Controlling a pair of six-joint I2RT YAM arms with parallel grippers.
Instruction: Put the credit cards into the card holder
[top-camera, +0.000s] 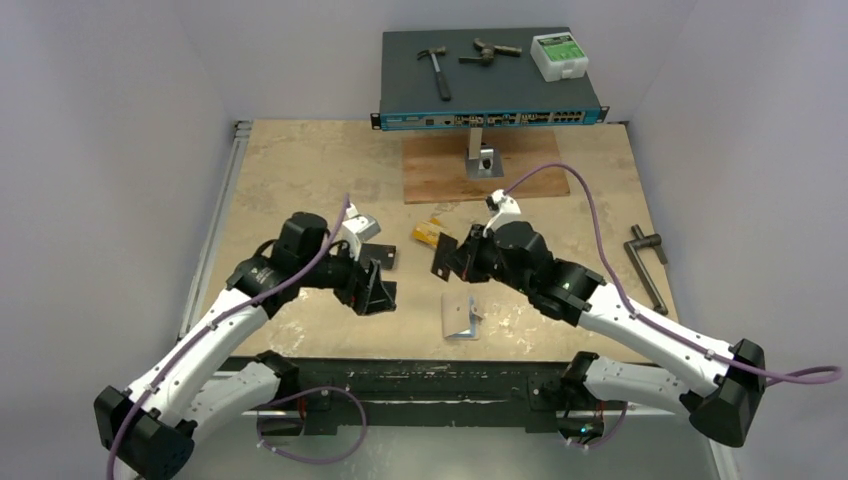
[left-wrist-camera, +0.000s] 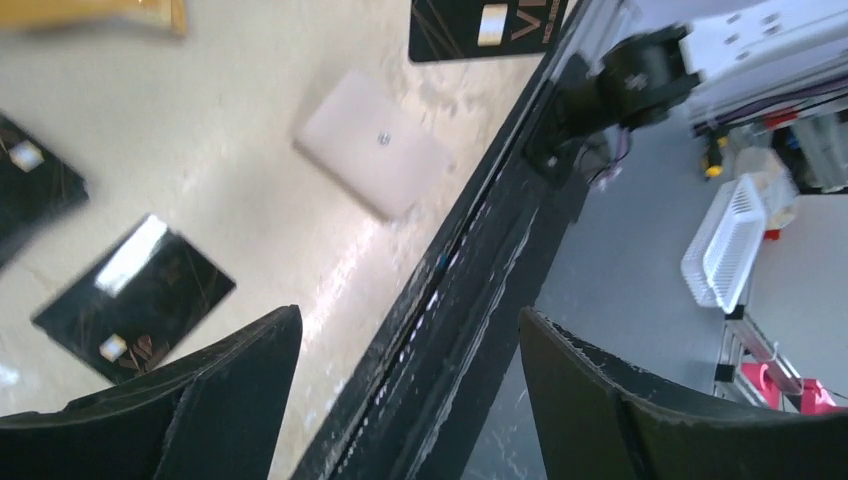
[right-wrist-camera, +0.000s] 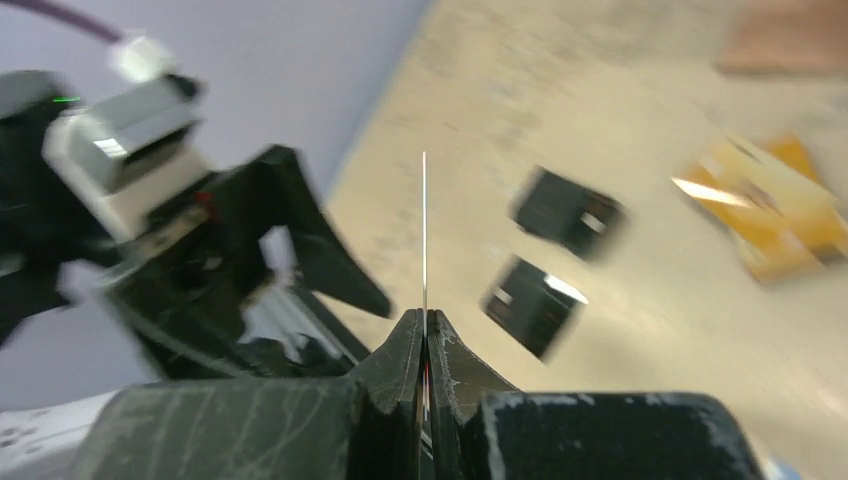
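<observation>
A black card (top-camera: 443, 256) is pinched on edge in my right gripper (top-camera: 458, 264), held above the table. In the right wrist view it shows only as a thin upright line between the closed fingers; its printed face shows at the top of the left wrist view. The pale card holder (top-camera: 456, 315) lies near the table's front. My left gripper stands open and empty, left of the holder. Below and beside it lie a single black card (left-wrist-camera: 135, 300) and a dark stack of cards (top-camera: 378, 255).
A crumpled yellow packet (top-camera: 428, 232) lies behind the held card. At the back, a rack unit (top-camera: 470, 80) carries a hammer, a metal object and a white box (top-camera: 559, 57). A dark metal tool (top-camera: 648, 265) rests on the right. The table right of the holder is bare.
</observation>
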